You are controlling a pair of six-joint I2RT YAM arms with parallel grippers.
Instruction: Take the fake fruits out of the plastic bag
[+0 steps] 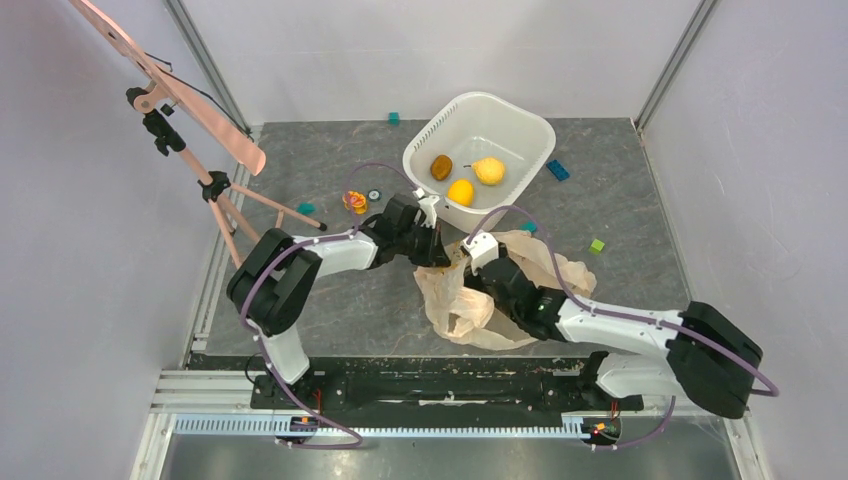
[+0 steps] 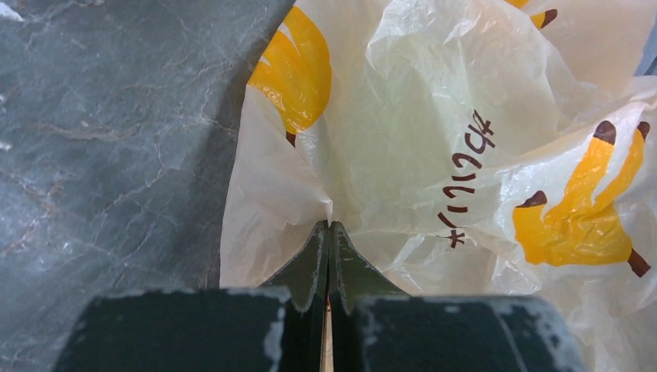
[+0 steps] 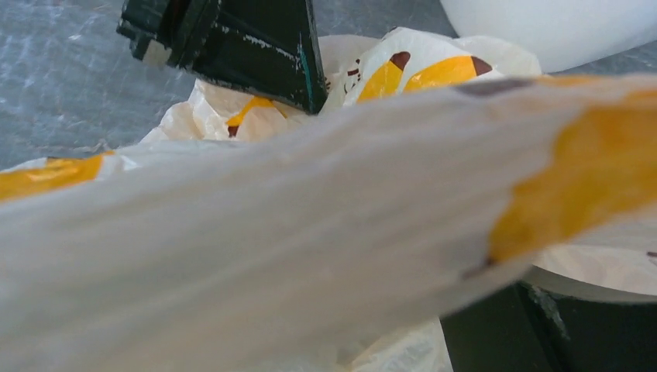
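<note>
The crumpled plastic bag (image 1: pixel 460 305), pale with printed yellow bananas, lies at the front middle. My left gripper is shut on its edge, the thin film gathering at the fingertips. Over the bag's opening stands my right gripper (image 1: pixel 474 272), open. In the right wrist view, a blurred sheet of film crosses in front of it; one dark finger (image 3: pixel 534 333) shows at lower right, the other is hidden. A brown fruit (image 1: pixel 441 167), a yellow pear (image 1: pixel 489 171) and an orange fruit (image 1: pixel 460 192) lie in the white bin (image 1: pixel 535 130). I see no fruit inside the bag.
Beyond the bag, the bin stands close to both grippers. Small blocks lie about, among them a blue one (image 1: pixel 558 170) and a green one (image 1: pixel 597 245). A pink stand (image 1: pixel 225 200) occupies the left side. Bare table shows at the right.
</note>
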